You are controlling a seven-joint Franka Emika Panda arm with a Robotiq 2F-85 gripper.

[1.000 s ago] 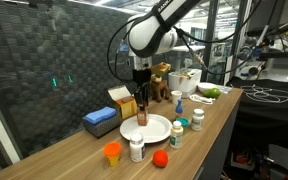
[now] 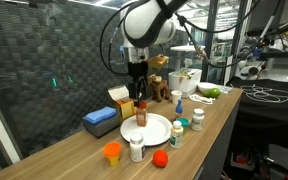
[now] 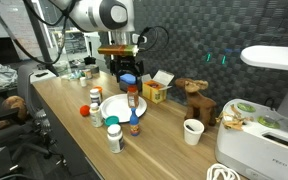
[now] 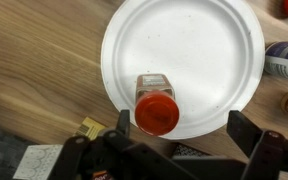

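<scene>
An orange-capped bottle (image 2: 141,114) stands upright on the white plate (image 2: 158,127); in the second exterior view the bottle (image 3: 132,97) is near the plate's back edge. My gripper (image 2: 139,82) hangs above it, open and clear of its cap. Seen from the wrist, the bottle's round cap (image 4: 157,113) lies between the spread fingers of the gripper, nearer the left one. Nothing is gripped.
Around the plate stand a white bottle (image 2: 137,148), an orange cup (image 2: 112,152), a red ball (image 2: 160,158) and another bottle (image 2: 176,140). Behind are a blue container (image 2: 100,121), a yellow box (image 3: 157,86) and a brown toy animal (image 3: 198,101).
My gripper has risen from around the bottle's top to above it, and its fingers now stand apart from it. The bottle remains on the plate.
</scene>
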